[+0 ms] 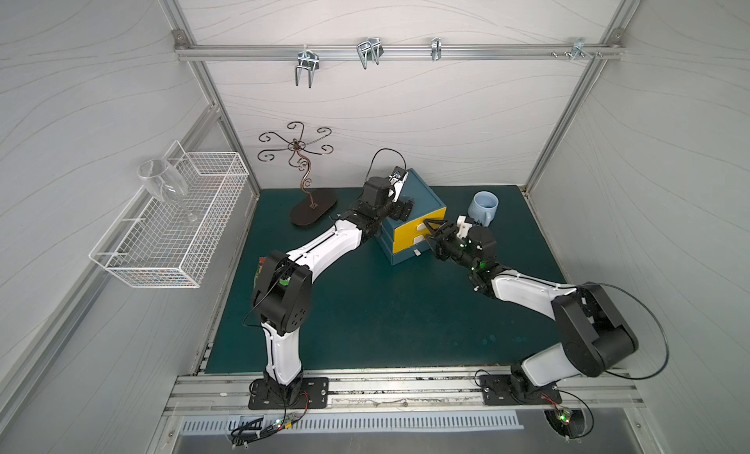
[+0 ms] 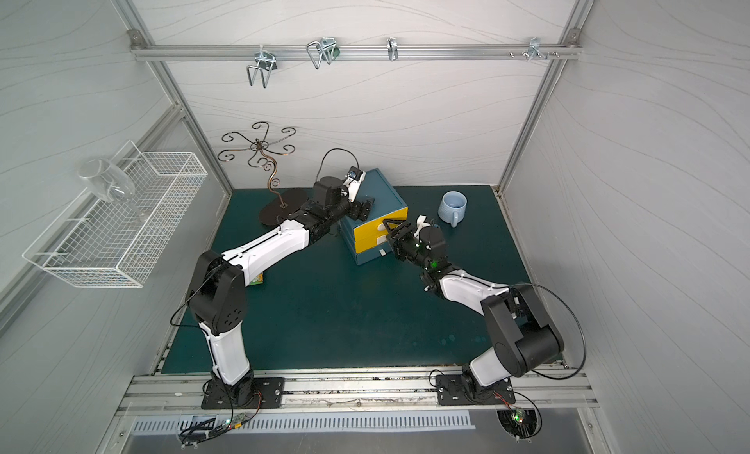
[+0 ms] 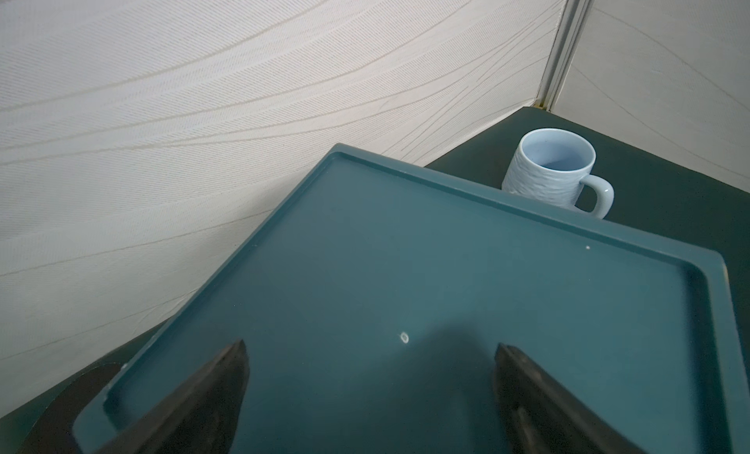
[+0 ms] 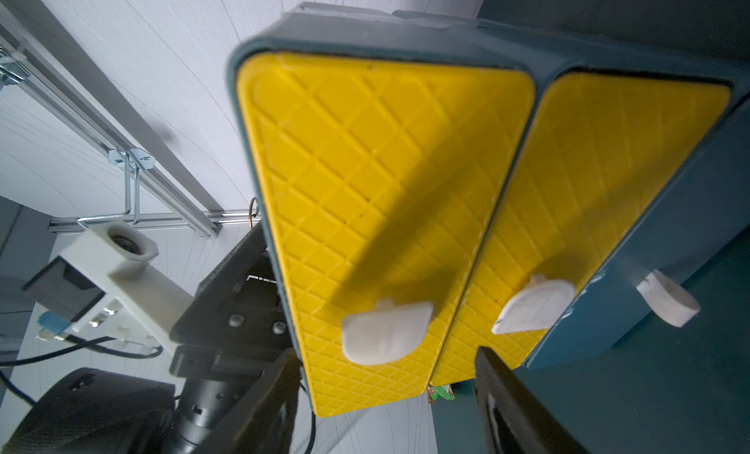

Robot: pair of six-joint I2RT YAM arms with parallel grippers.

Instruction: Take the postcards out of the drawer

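A blue-green drawer cabinet [image 1: 422, 194] stands at the back, angled toward the right arm. Two yellow drawer fronts with white handles show in the right wrist view: the upper drawer [image 4: 367, 188] and the middle drawer [image 4: 578, 173]. Below them is a blue bottom drawer. My right gripper is open close to these fronts, its fingers on either side of the upper drawer's handle [image 4: 388, 333] in that view, with nothing held. Over the cabinet top, my left gripper stands open and empty. No postcards can be made out inside any drawer.
A light blue mug [image 1: 483, 208] is right of the cabinet; a dark metal stand [image 1: 312, 208] is on its left. A small colourful item [image 2: 256, 280] lies half hidden behind the left arm. The front middle of the table is clear.
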